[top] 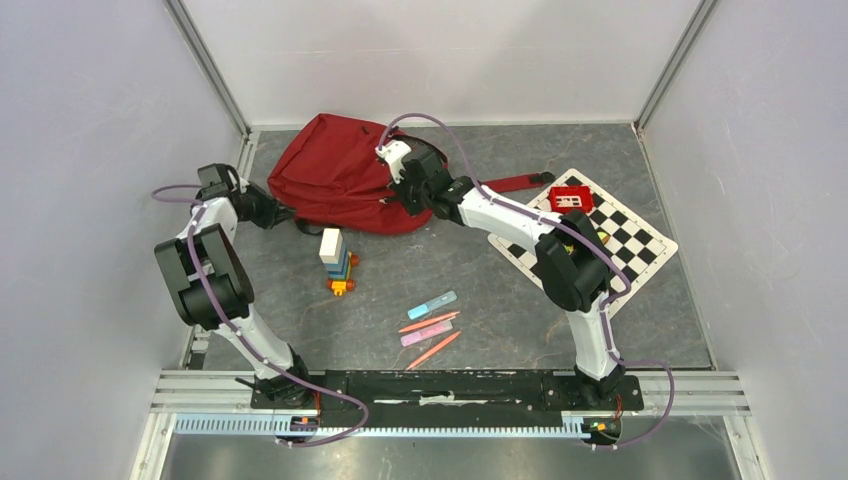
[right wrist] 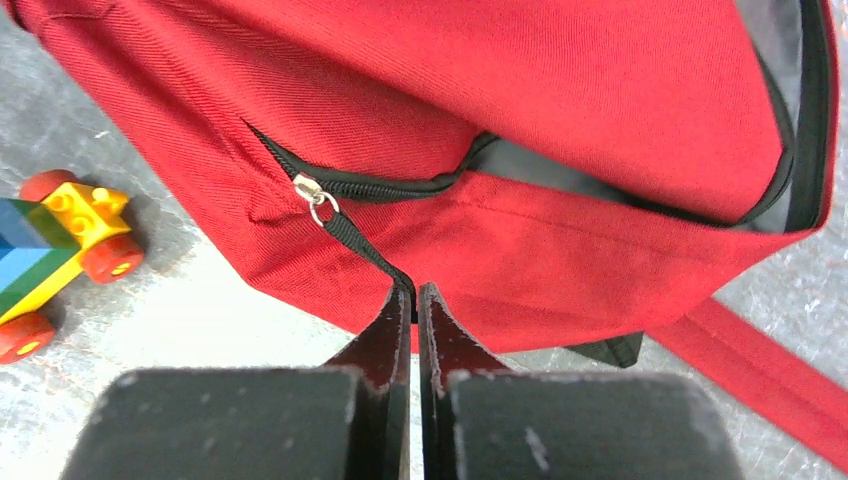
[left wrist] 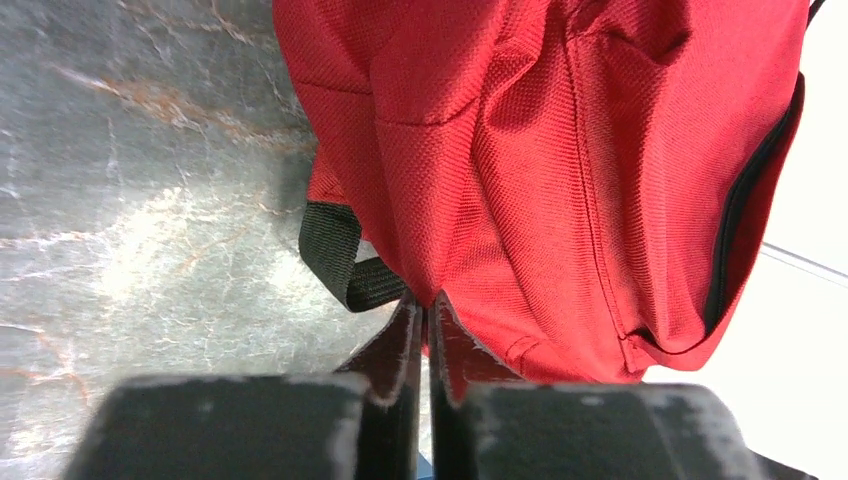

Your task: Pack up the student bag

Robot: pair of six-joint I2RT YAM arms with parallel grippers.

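The red bag (top: 335,165) lies at the back left, its main zipper partly open in the right wrist view. At its left front corner my left gripper is shut on a fold of the red fabric, beside a black strap loop (left wrist: 335,258). Over the bag's front right, my right gripper is shut on the black cord of the zipper pull (right wrist: 318,200). A toy block car (top: 340,262), two orange pencils (top: 434,350), a blue stick-like item (top: 432,305) and a pink one (top: 427,333) lie in front.
On the right lies a checkered board (top: 640,245) carrying a red box (top: 571,199) and yellow pieces partly hidden by my right arm. A red strap (top: 513,183) runs from the bag toward it. The middle floor is clear.
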